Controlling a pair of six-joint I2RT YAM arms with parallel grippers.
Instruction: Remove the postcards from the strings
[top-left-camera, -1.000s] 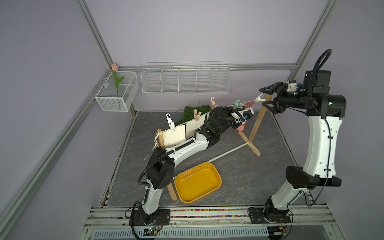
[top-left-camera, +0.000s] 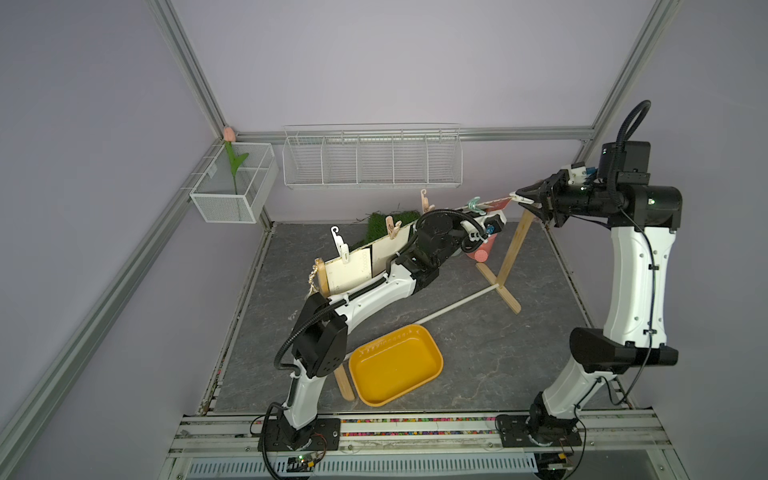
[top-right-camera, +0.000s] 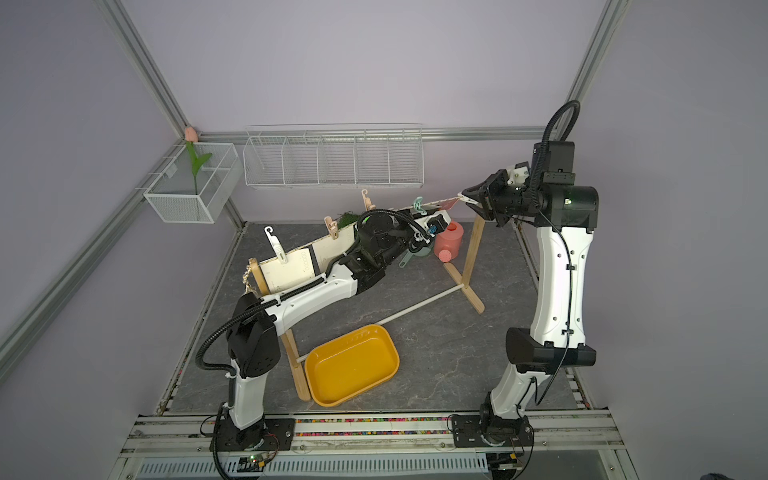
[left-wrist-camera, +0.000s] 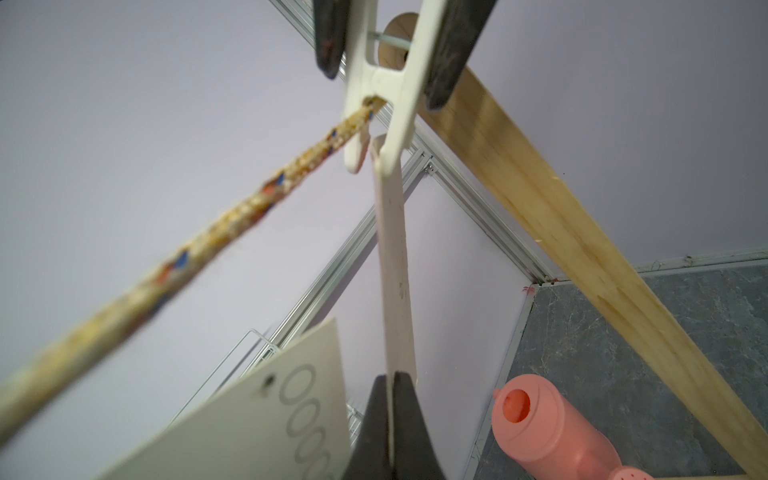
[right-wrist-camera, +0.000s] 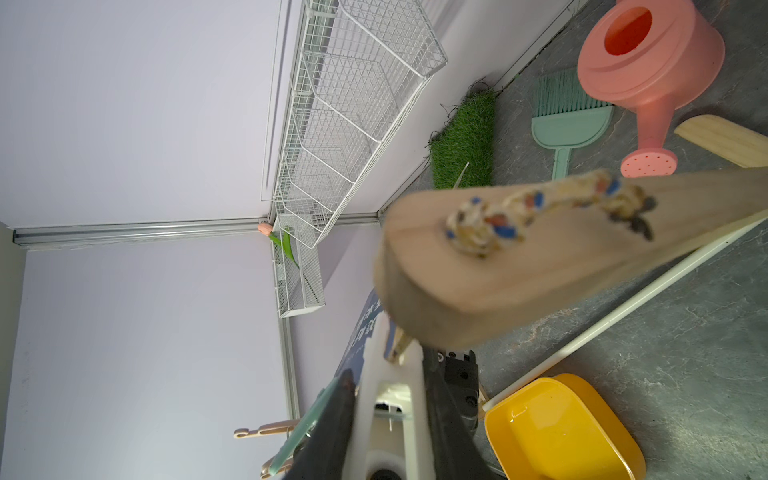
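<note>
In the left wrist view my left gripper is shut on the lower edge of a thin pale postcard (left-wrist-camera: 393, 264), seen edge-on. The card's top reaches the tips of a white clothespin (left-wrist-camera: 374, 84) on the patterned string (left-wrist-camera: 224, 228); whether they still pinch it is unclear. My right gripper, near the stand's right post, is shut on that white clothespin, its dark fingers squeezing both handles. More pale postcards (top-left-camera: 349, 272) hang along the string to the left under a white peg (top-left-camera: 341, 245) and wooden pegs (top-left-camera: 393, 227).
A wooden post (left-wrist-camera: 560, 204) stands close to the right gripper. Below lie a pink watering can (right-wrist-camera: 652, 56), a green brush (right-wrist-camera: 572, 120) and an artificial grass patch (right-wrist-camera: 468, 140). An empty yellow tray (top-left-camera: 396, 364) sits at the front. The floor right of it is clear.
The right gripper was open around the white clothespin a second ago; it has moved slightly left and shut on it. The left arm holds nearly still.
</note>
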